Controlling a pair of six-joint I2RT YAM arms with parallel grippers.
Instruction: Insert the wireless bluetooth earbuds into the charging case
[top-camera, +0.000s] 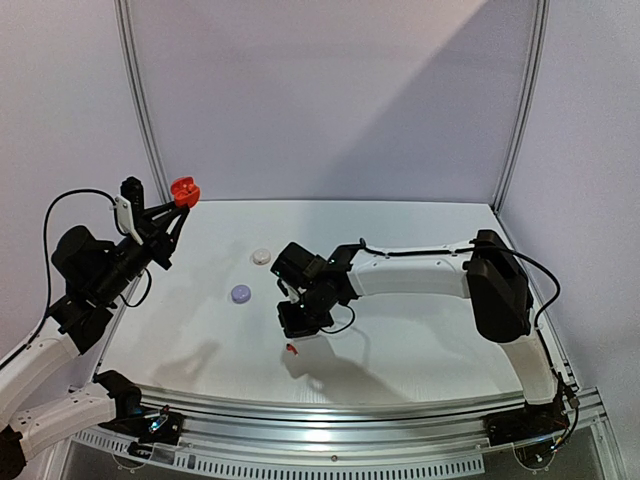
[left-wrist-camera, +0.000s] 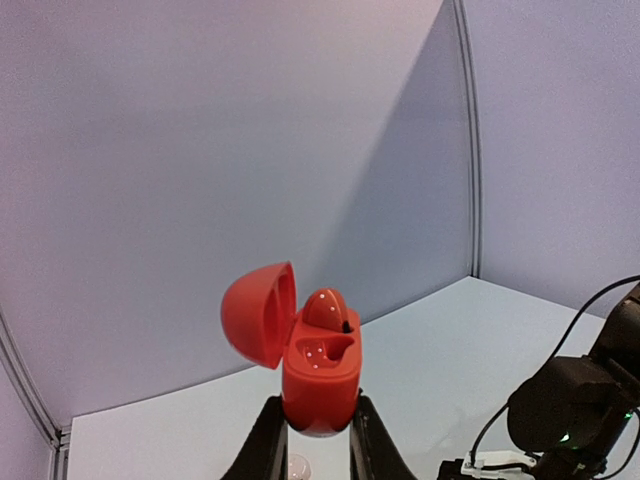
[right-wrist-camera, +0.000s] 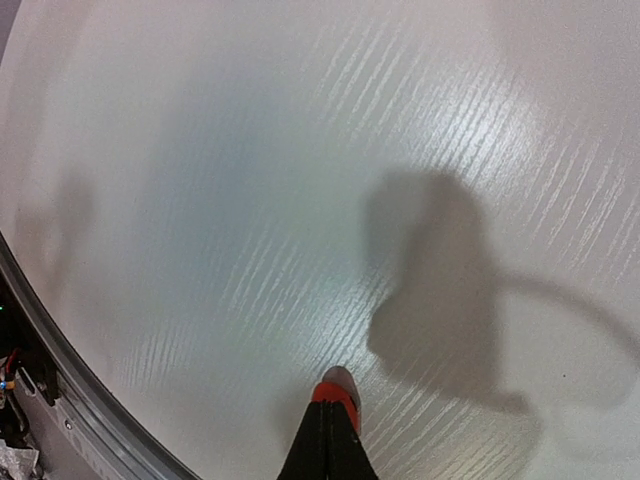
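The red charging case is held up at the left, its lid swung open. One slot holds a red earbud; the slot beside it is empty. My left gripper is shut on the case's base. Another red earbud lies on the table, front of centre. In the right wrist view this loose earbud appears just beyond the tips of my right gripper, partly hidden behind them. Those fingers are pressed together with nothing between them.
Two small round discs, one white and one lavender, lie on the white table left of the right arm. The metal rail bounds the table's front. Elsewhere the tabletop is clear.
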